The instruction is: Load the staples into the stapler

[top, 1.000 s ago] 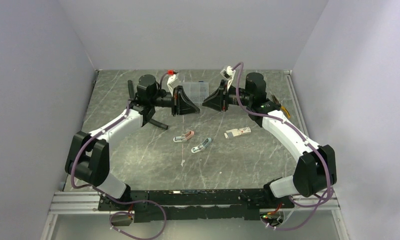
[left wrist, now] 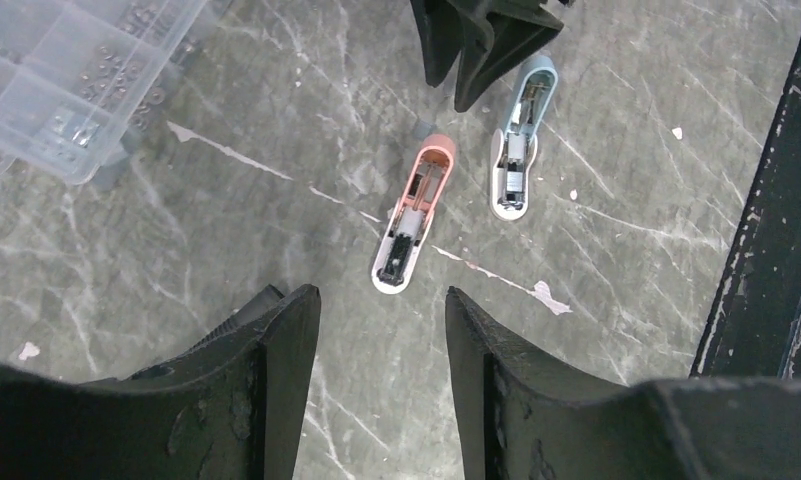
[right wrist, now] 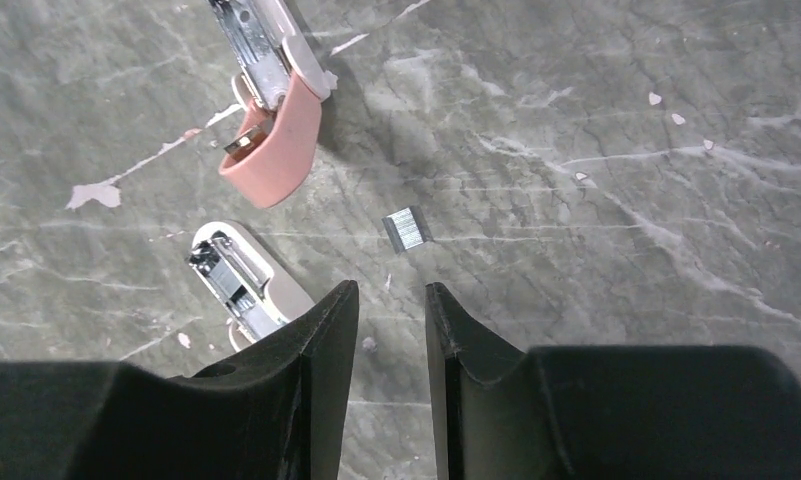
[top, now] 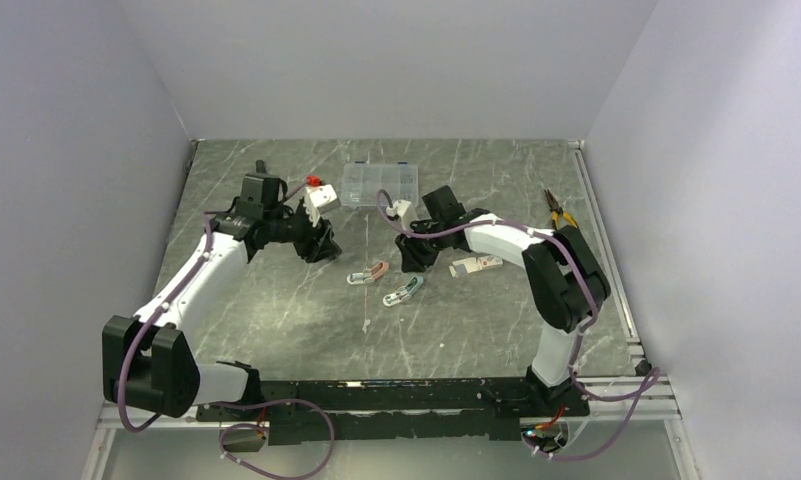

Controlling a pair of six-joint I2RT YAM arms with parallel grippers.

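Note:
A pink stapler point(left wrist: 416, 213) lies opened out on the table, its white base toward the left gripper. The blue stapler point(left wrist: 519, 140) lies opened beside it. On the bare tabletop, close to the pink end, is a small silver strip of staples point(right wrist: 406, 230). My right gripper is above the table near that strip, its fingers apart with nothing between them. The strip appears beyond the fingertips in the right wrist view. My left gripper stands open and empty, left of both staplers in the top view.
A clear compartment box point(top: 380, 185) stands at the back. The staple box point(top: 476, 266) lies to the right, under the right arm. Yellow-handled pliers point(top: 558, 210) rest at the right edge. A dark bar point(left wrist: 241, 315) lies near my left gripper. The front table is clear.
My right gripper has come left and toward the front, from the back to just beside the staplers. The left gripper has drawn away to the left. Both staplers remain in place.

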